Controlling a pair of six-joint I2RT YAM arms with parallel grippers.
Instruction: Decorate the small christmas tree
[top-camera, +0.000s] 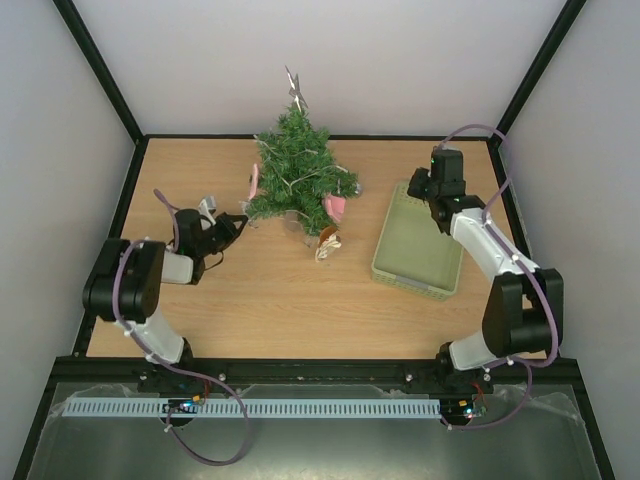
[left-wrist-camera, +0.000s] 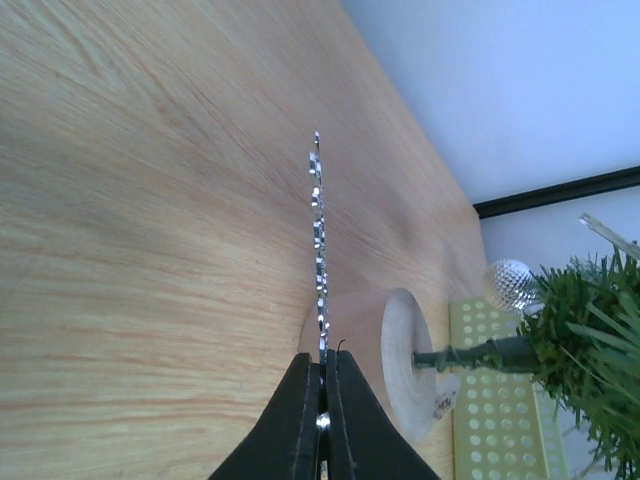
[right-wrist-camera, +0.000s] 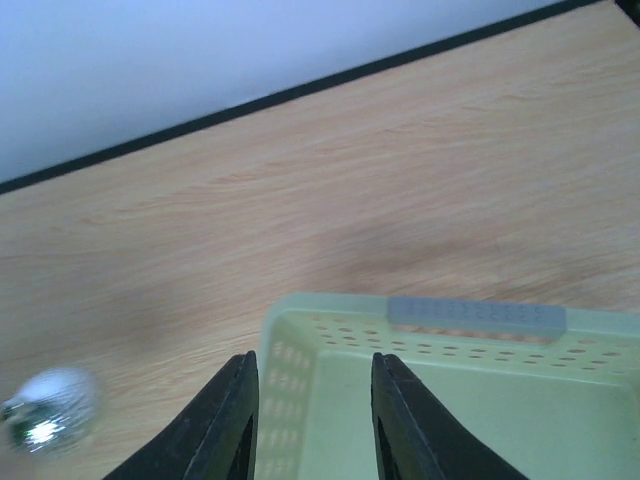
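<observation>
The small Christmas tree (top-camera: 300, 170) stands at the back middle with pink pieces and a silver topper (top-camera: 295, 90). My left gripper is left of the tree, shut on a thin silver glittery ornament (left-wrist-camera: 319, 240), seen edge-on in the left wrist view, where the tree's pale base (left-wrist-camera: 350, 340) and branches (left-wrist-camera: 590, 330) are to the right. My right gripper hangs over the green basket (top-camera: 415, 250), fingers apart with nothing between them. A silver bauble (right-wrist-camera: 55, 408) is blurred at the left of the right wrist view.
The basket looks empty and sits right of the tree. A brown and cream item (top-camera: 328, 247) is at the tree's foot. Bare wood (top-camera: 260, 310) lies clear in front and left. Walls close off the back and sides.
</observation>
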